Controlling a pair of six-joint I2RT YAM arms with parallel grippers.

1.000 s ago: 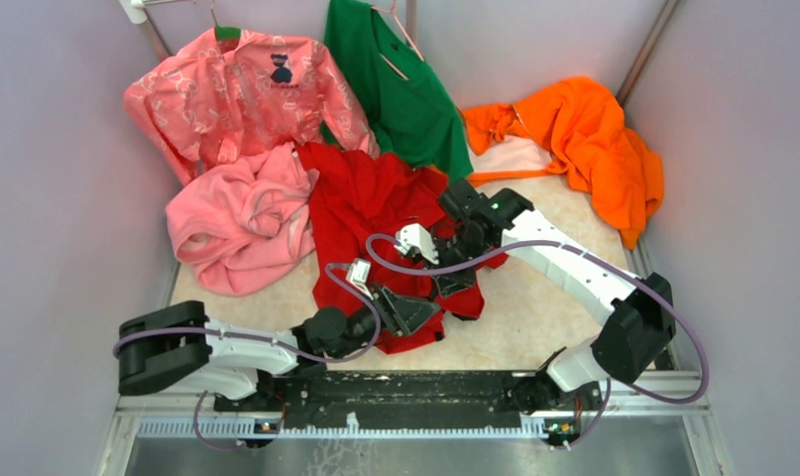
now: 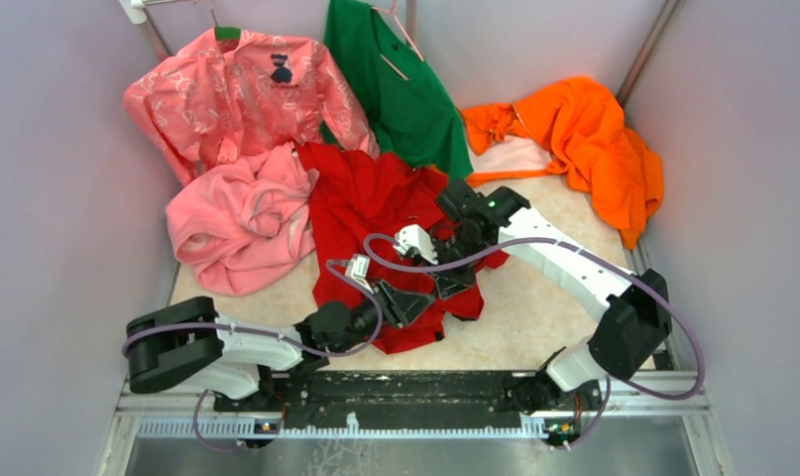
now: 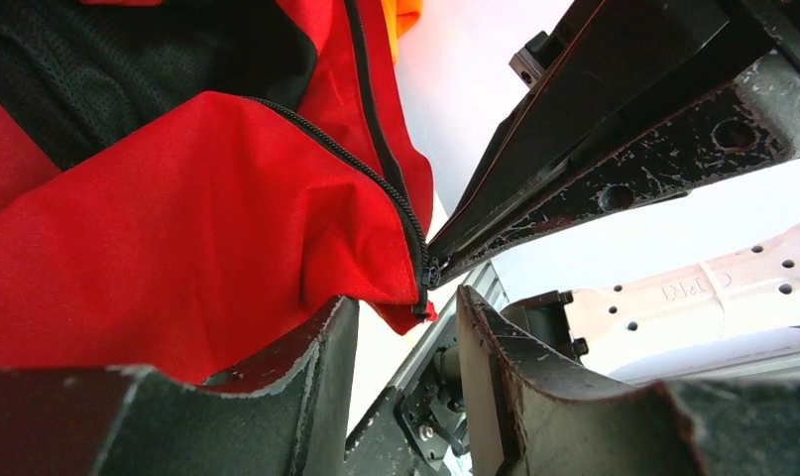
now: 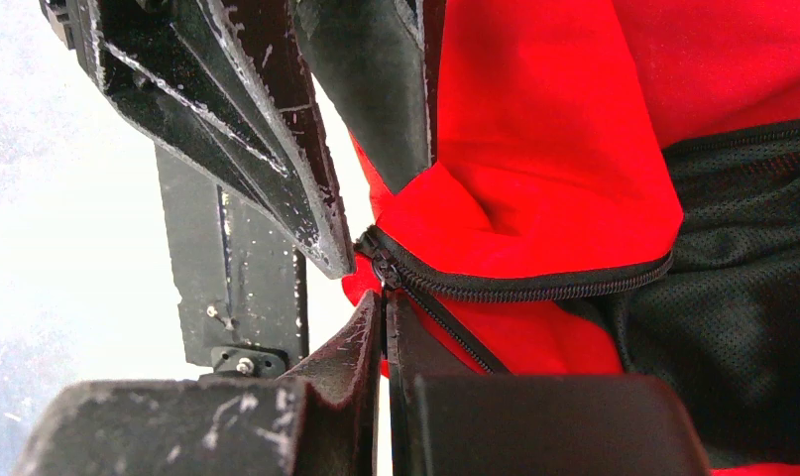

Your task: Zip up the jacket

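Note:
The red jacket (image 2: 366,198) lies mid-table, its black zipper (image 3: 371,174) meeting at the lower hem. My right gripper is shut at the zipper slider (image 4: 387,272), apparently on its small pull, which is mostly hidden between the fingertips. My left gripper is part open just beside the zipper's bottom end, with nothing visibly held; in the right wrist view its fingertips sit just above the slider.
A pink fleece (image 2: 237,223) lies to the left, an orange garment (image 2: 599,149) at back right. A pink jacket (image 2: 227,99) and green top (image 2: 386,89) hang behind. Bare table shows at front right.
My left arm has shifted slightly over the last second, its gripper staying near the zipper's bottom. The right arm and the garments look unchanged.

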